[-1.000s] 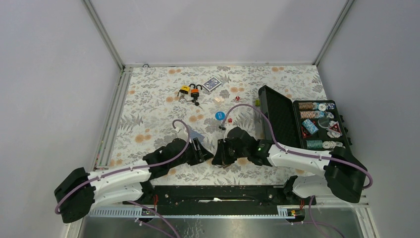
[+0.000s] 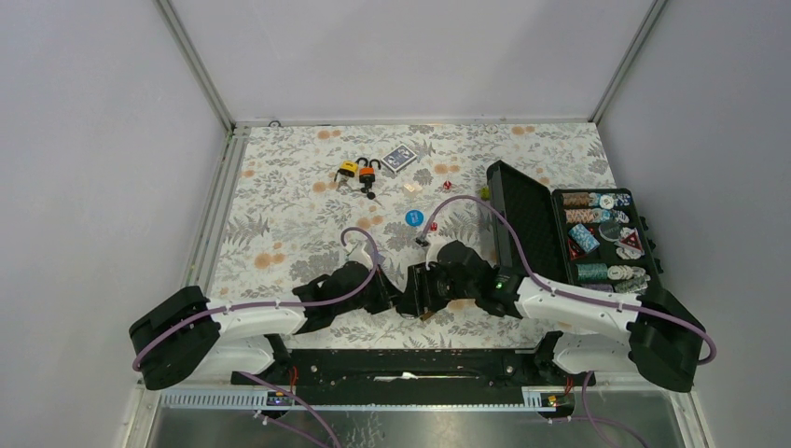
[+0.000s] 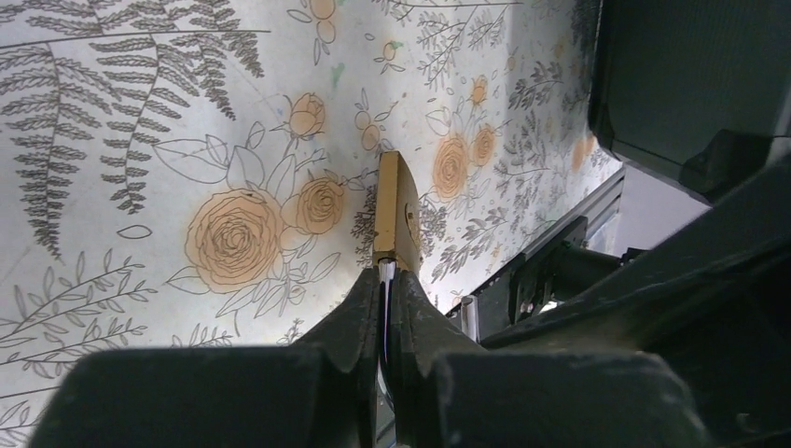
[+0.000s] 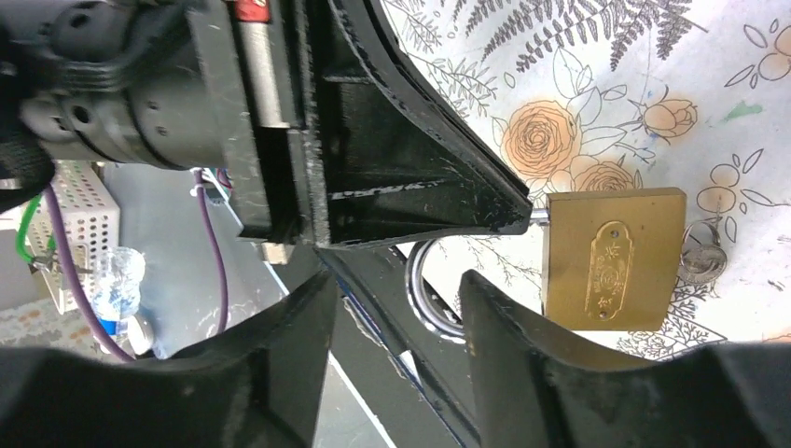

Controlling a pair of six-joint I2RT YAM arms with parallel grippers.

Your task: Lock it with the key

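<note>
My left gripper (image 2: 392, 301) is shut on the padlock at the table's near middle. In the left wrist view its fingertips (image 3: 364, 317) meet around the shackle side of the brass padlock (image 3: 394, 201). In the right wrist view the padlock (image 4: 606, 257) has its curved steel shackle (image 4: 429, 317) to the left, beside the left gripper's black finger, and a ring with keys (image 4: 701, 261) at its right end. My right gripper stands open over it, the curve of the shackle visible between its fingertips.
An open black case (image 2: 527, 224) of chips and other items stands at the right. Padlocks (image 2: 367, 175), a card deck (image 2: 399, 158) and small objects lie at the back middle. The left of the table is mostly clear.
The left arm has moved right toward the middle over the last second. The right arm has shifted slightly to the right.
</note>
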